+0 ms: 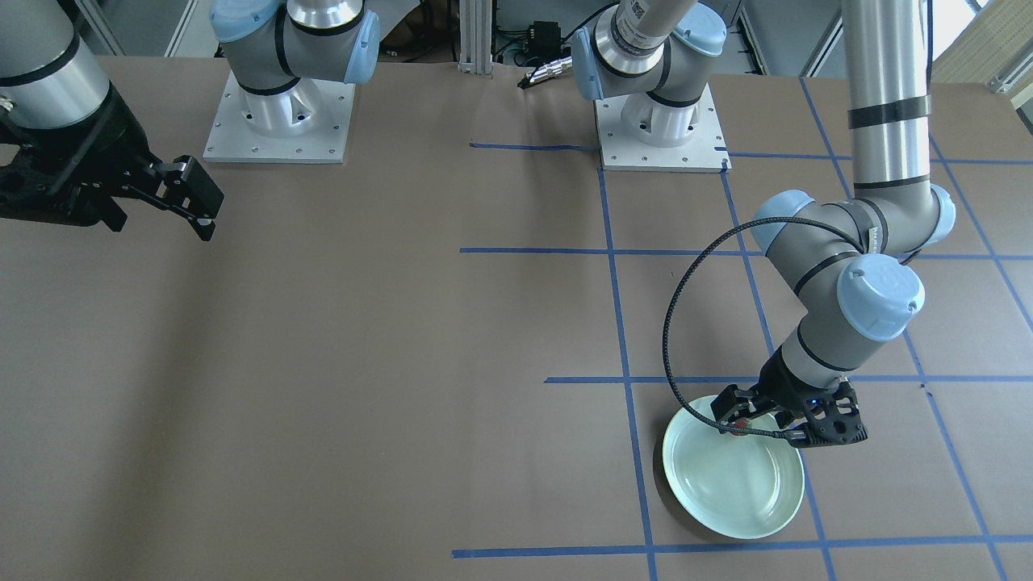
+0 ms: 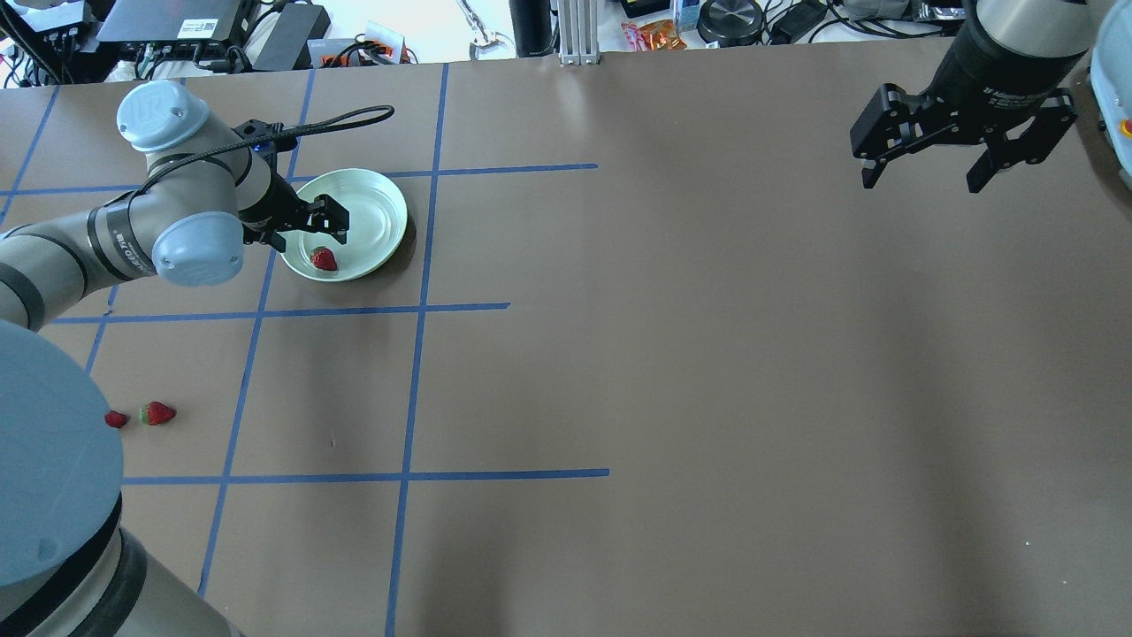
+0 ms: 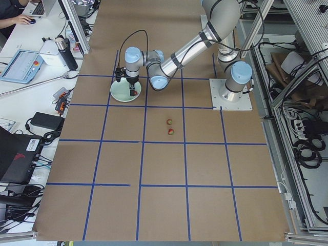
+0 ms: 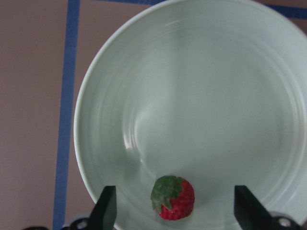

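A pale green plate (image 1: 731, 489) lies on the taped table, with a strawberry (image 4: 175, 201) resting in it, toward its edge. My gripper is over that part of the plate, its fingertips apart on either side of the strawberry; it stands open. In the top view the strawberry (image 2: 324, 259) shows just beside the black fingers. Two more strawberries (image 3: 169, 121) (image 3: 171, 131) lie on the bare table, nearer the arm's base; in the top view one is partly hidden by an arm.
Another arm's black gripper (image 2: 960, 138) hangs at the right of the top view, well away from the plate. A cluttered white side table (image 3: 20, 92) borders the work table (image 3: 92, 215). Much of the table is clear.
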